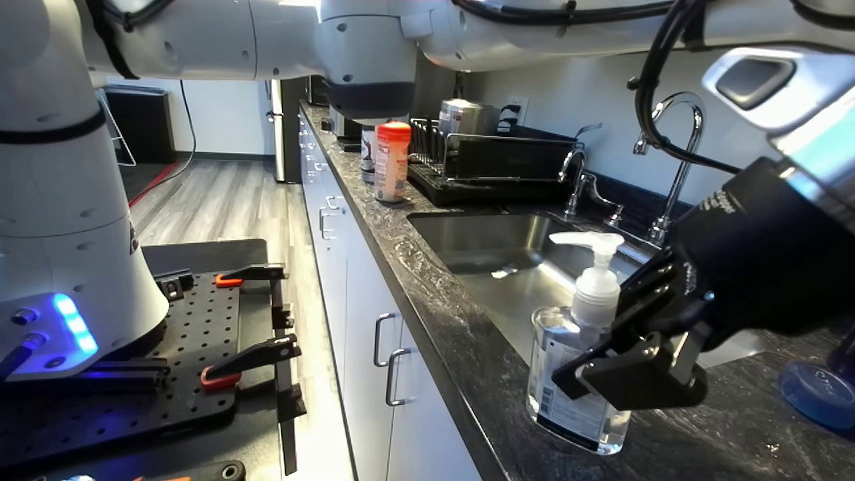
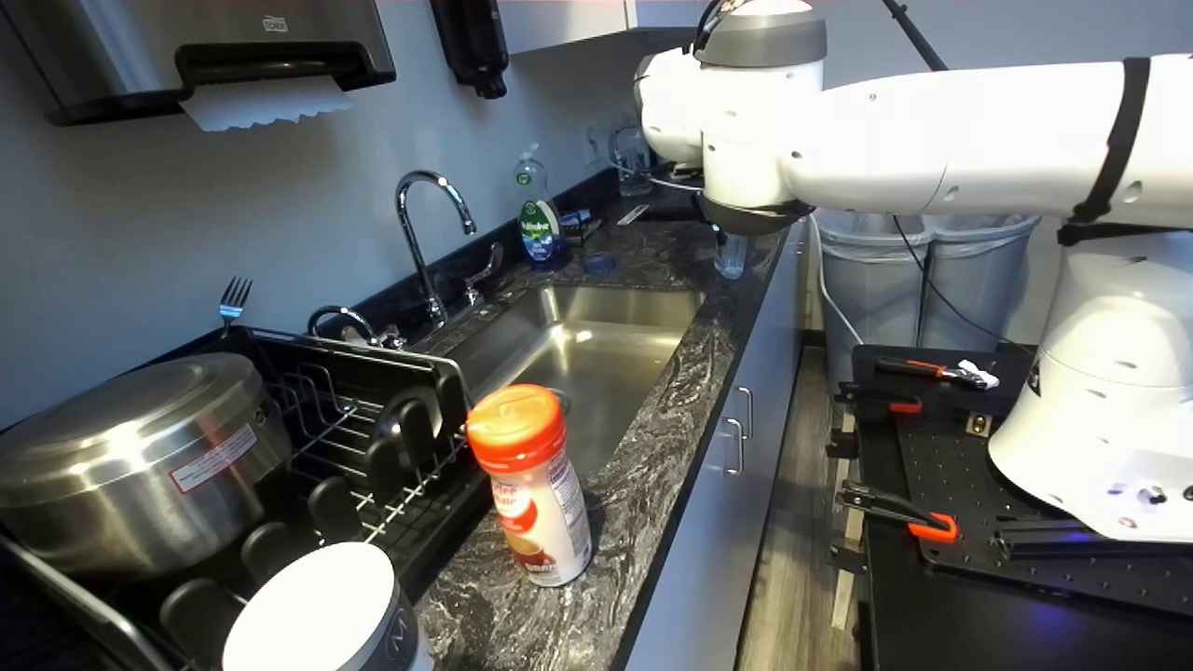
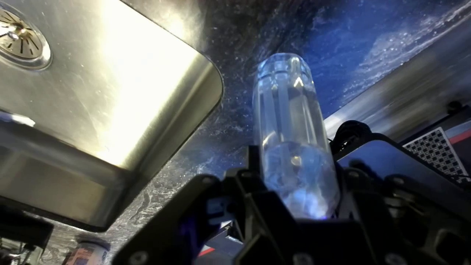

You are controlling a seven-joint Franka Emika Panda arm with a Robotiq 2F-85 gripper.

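Note:
A clear pump bottle (image 1: pixel 578 377) with a white pump top (image 1: pixel 595 280) stands nearly upright by the sink's near corner. My gripper (image 1: pixel 591 365) comes from the right and is shut on the bottle's upper body, below the pump. In the wrist view the transparent bottle (image 3: pixel 293 128) lies between the dark fingers, its base pointing away over the counter. Exterior view 2 shows only the lower part of the bottle (image 2: pixel 730 257), the arm hiding the gripper. Whether the base touches the counter, I cannot tell.
The steel sink (image 2: pixel 626 304) lies beside the bottle, with a tall faucet (image 1: pixel 691 152) behind it. A red-capped container (image 2: pixel 534 492) and a dish rack (image 1: pixel 513 156) stand past the sink. Green-labelled dish soap (image 2: pixel 539 218) is at the back. A blue object lies on the counter (image 1: pixel 761 417) at the near right.

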